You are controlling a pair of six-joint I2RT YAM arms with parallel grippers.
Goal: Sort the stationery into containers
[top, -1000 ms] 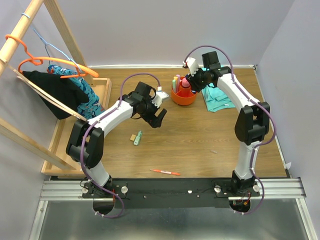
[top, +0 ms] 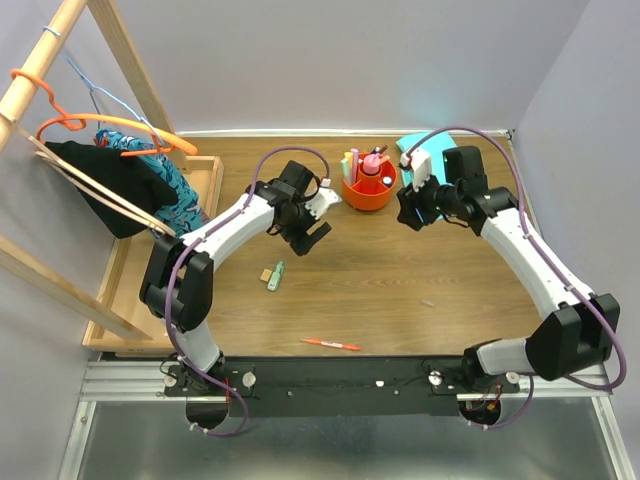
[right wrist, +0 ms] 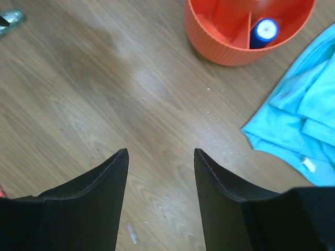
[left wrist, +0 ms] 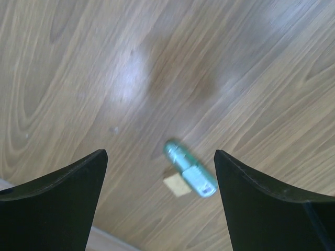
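Note:
The round orange container [top: 369, 201], divided inside, holds several upright pens and other stationery at the back of the table; a blue-capped item [right wrist: 265, 31] shows in one compartment. A green, tube-like piece [left wrist: 189, 168] lies against a small pale block [left wrist: 177, 185] on the left of the wood. Near the front edge lies an orange-red pen [top: 331, 344]. My left gripper [top: 309, 239] hangs open above bare table, the green piece below it. To the container's right and front, my right gripper [top: 416, 218] has its fingers [right wrist: 111, 188] apart, only wood showing between them.
A folded turquoise cloth [right wrist: 303, 115] lies right of the container. A wooden rack with hangers [top: 100, 124] and dark clothing stands at the left. One tiny pale scrap [top: 427, 303] sits on the otherwise clear middle right.
My right gripper has moved from beside the container's rim to the right and toward the front, its arm swinging outward. The left gripper has shifted only slightly; the table items are unmoved.

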